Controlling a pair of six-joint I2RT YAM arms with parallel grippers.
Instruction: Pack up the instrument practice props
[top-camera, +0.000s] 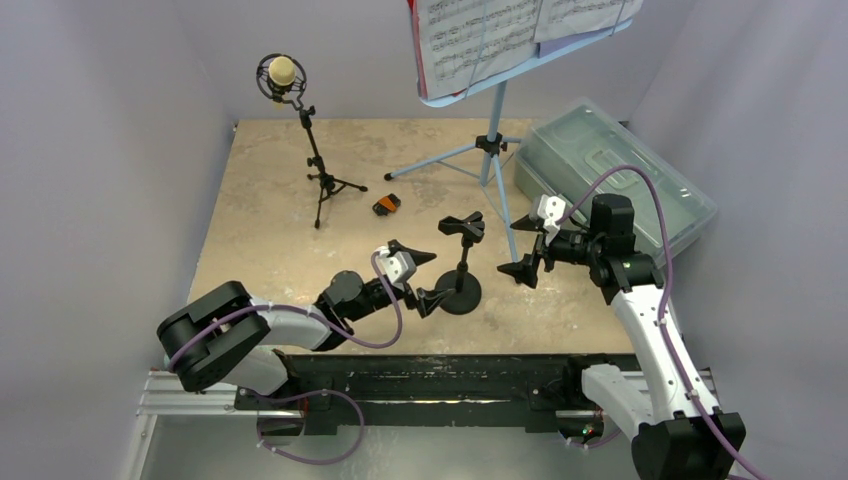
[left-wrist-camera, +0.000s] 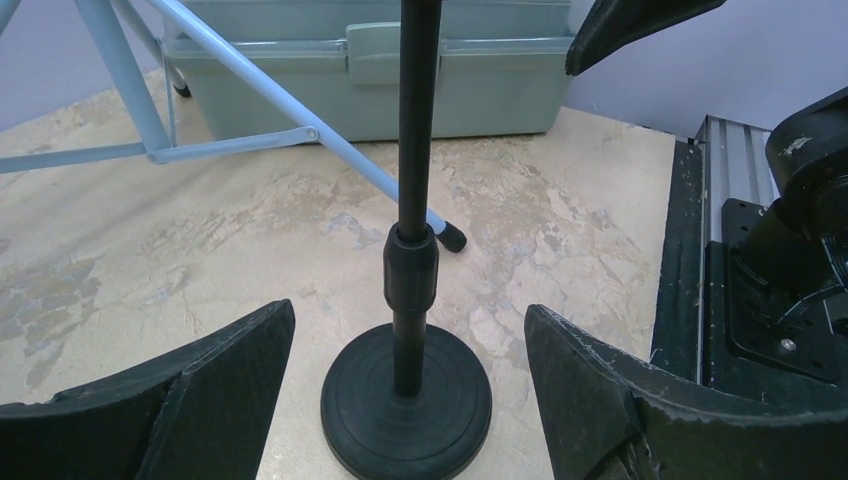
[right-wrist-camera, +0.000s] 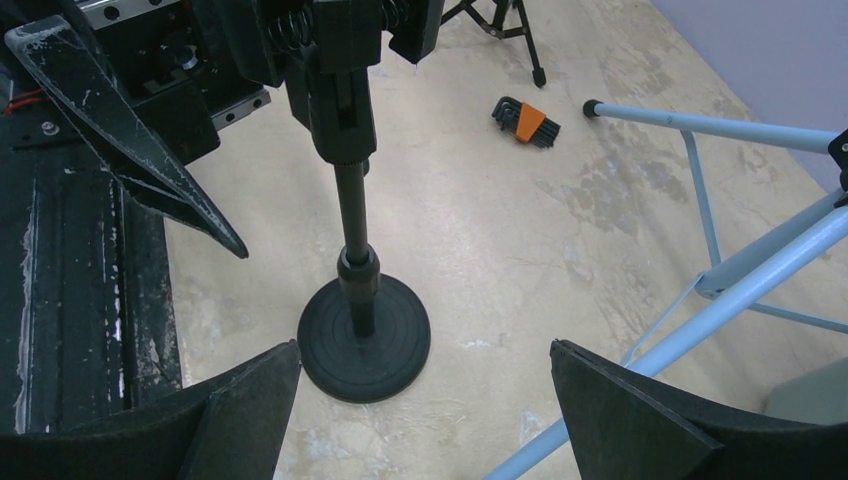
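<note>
A small black stand (top-camera: 462, 284) with a round base and a clip on top stands upright at mid-table. Left of it, my left gripper (top-camera: 438, 275) is open. In the left wrist view the stand's pole (left-wrist-camera: 410, 200) appears between the spread fingers, with visible gaps on both sides. My right gripper (top-camera: 507, 246) is open to the right of the stand, nothing in it; the right wrist view shows the round base (right-wrist-camera: 365, 350) beyond its fingers. A black-and-orange hex key set (top-camera: 386, 205) lies farther back.
The pale-blue music stand (top-camera: 494, 120) holds sheet music at the back. A lidded green box (top-camera: 610, 165) sits back right, close to my right arm. A microphone on a black tripod (top-camera: 318, 165) stands back left. The table is bare between tripod and left arm.
</note>
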